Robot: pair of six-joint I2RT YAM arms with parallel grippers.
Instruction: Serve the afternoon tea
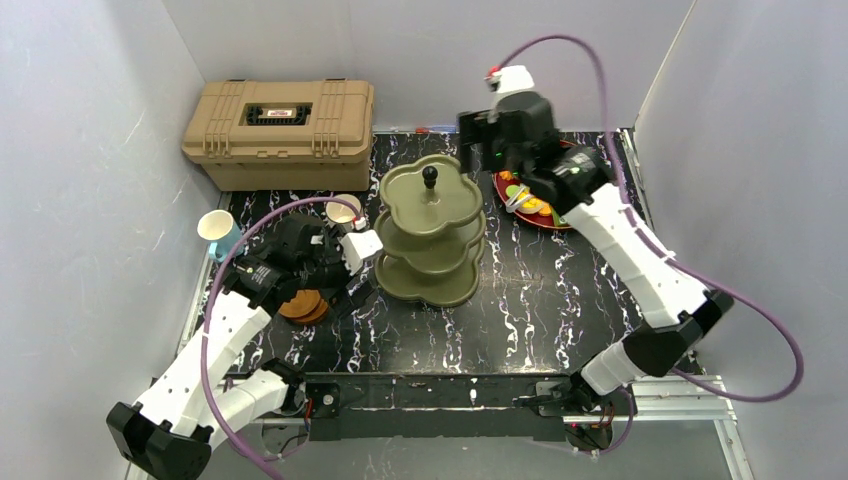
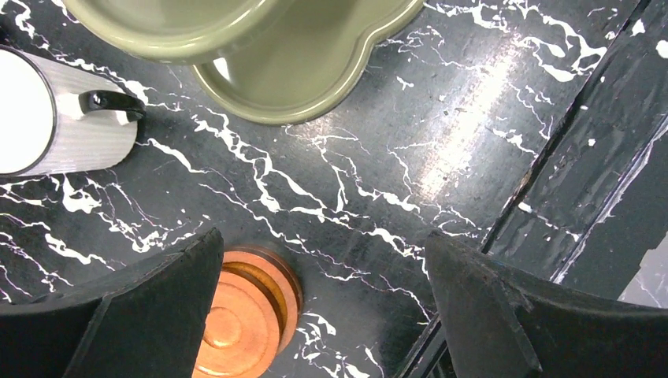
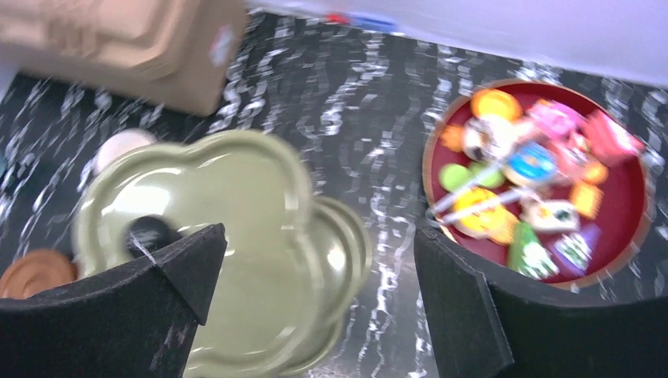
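Note:
A three-tier green stand (image 1: 425, 210) with a black knob (image 1: 429, 176) on top stands in the middle of the table. Above its right side hangs my right gripper, open and empty, blurred in the top view. A red plate (image 3: 436, 157) of small toy foods, with white tongs (image 3: 488, 203) lying across it, shows right of the stand in the right wrist view. My left gripper is open low at the stand's left, nothing between its fingers. By its one finger lie stacked brown coasters (image 2: 244, 315). A white mug (image 2: 87, 118) with a dark handle stands left of the stand.
A light blue mug (image 1: 221, 234) stands at the table's left edge. The large tan case (image 1: 277, 135) fills the back left. Bare marble table (image 1: 520, 310) lies right of and in front of the stand.

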